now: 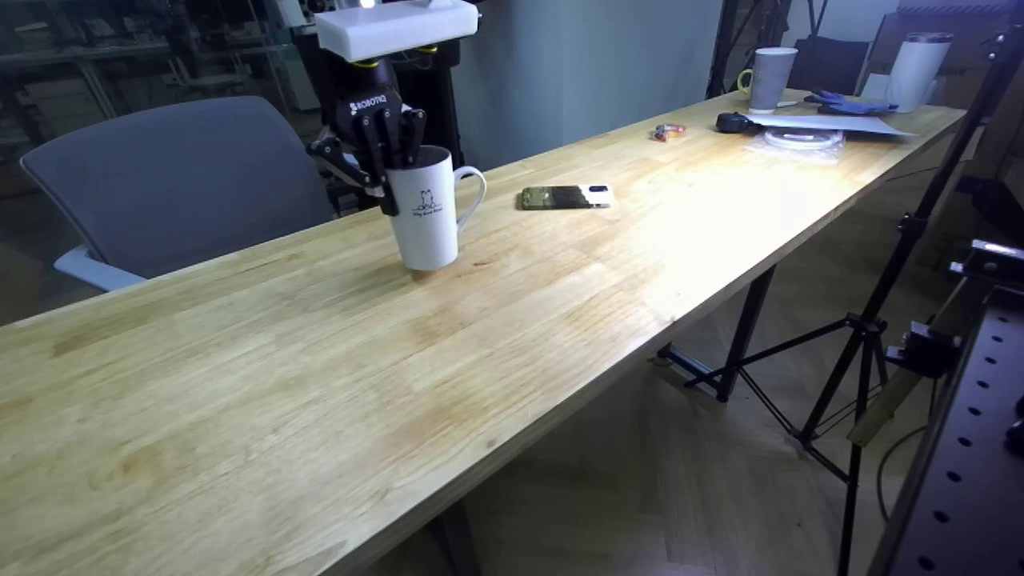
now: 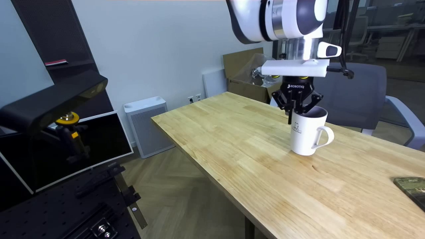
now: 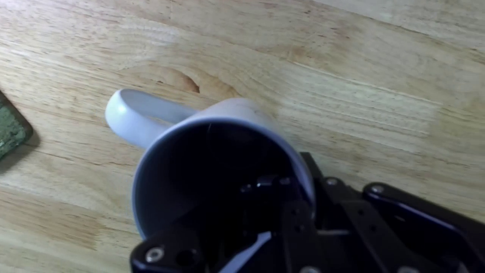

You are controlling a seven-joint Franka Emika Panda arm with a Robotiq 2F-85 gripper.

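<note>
A tall white mug (image 1: 429, 229) with a small dark print is upright, its handle pointing right in exterior view 1. My gripper (image 1: 400, 178) is shut on the mug's wall: one finger reaches down inside, hidden below the rim, and the other lies against the outside. From the other side, exterior view 2 has the mug (image 2: 304, 133) under the gripper (image 2: 295, 113). Looking down in the wrist view, I see the mug's open mouth and pale rim (image 3: 150, 159), with the handle at upper left. Whether its base touches the table or hangs slightly above is hard to tell.
A phone-like flat thing (image 1: 566, 197) lies right of the mug. Farther along the table (image 1: 317, 384) are a small orange item (image 1: 668, 133), a grey cup (image 1: 770, 81) and a white tumbler (image 1: 918, 72). A grey chair (image 1: 182, 192) stands behind. The near tabletop is clear.
</note>
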